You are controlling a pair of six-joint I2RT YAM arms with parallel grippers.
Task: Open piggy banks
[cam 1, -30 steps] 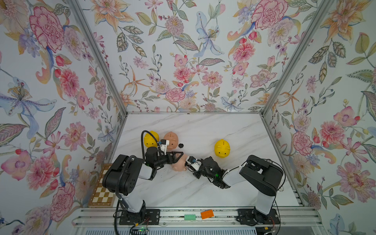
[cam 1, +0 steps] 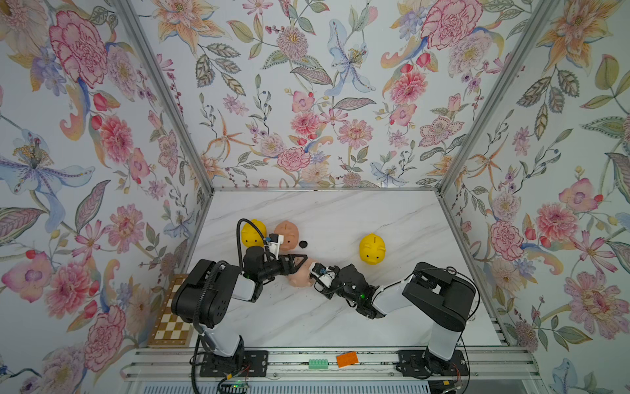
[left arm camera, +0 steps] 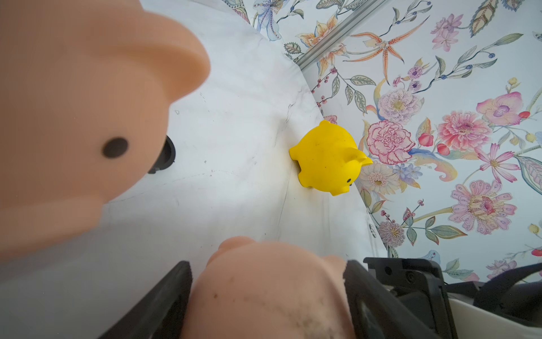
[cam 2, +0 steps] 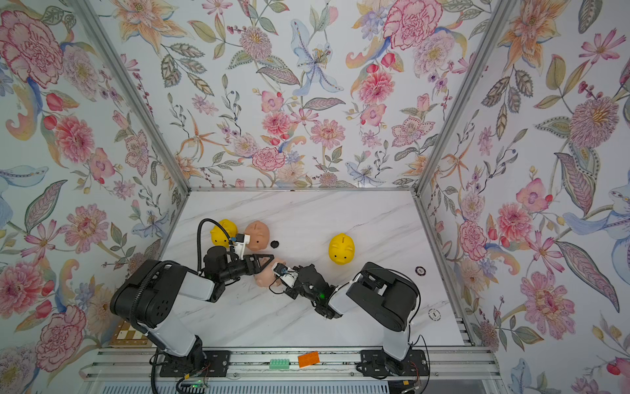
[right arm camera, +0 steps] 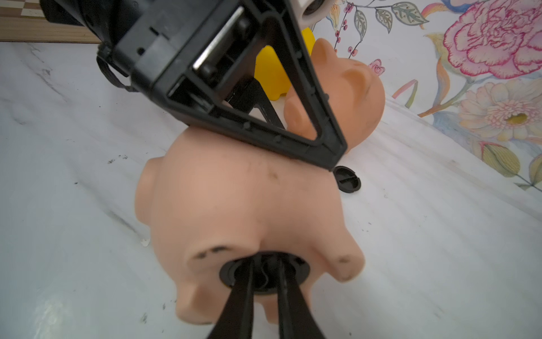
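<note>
A pink piggy bank (right arm camera: 225,180) lies tipped, its legs and belly turned toward my right gripper. A black round fitting (right arm camera: 228,275) sits in that belly. The right fingers reach the fitting with a narrow gap between them; their tips are dark against it, so contact is hard to tell. My left gripper stands wide open, its fingers on either side of the bank's rounded body (left arm camera: 265,299). Behind stands another pink bank (cam 1: 286,234), with a loose black plug (right arm camera: 347,179) on the table beside it.
One yellow bank (cam 1: 372,249) stands alone on the right. Another yellow bank (cam 1: 253,234) is at the back left, beside the second pink one. A chessboard (cam 1: 172,321) lies at the left edge. The table's back right is clear.
My right gripper has shifted slightly around the pink bank's belly, and its forearm has turned a little. The left arm and the other banks stay where they were.
</note>
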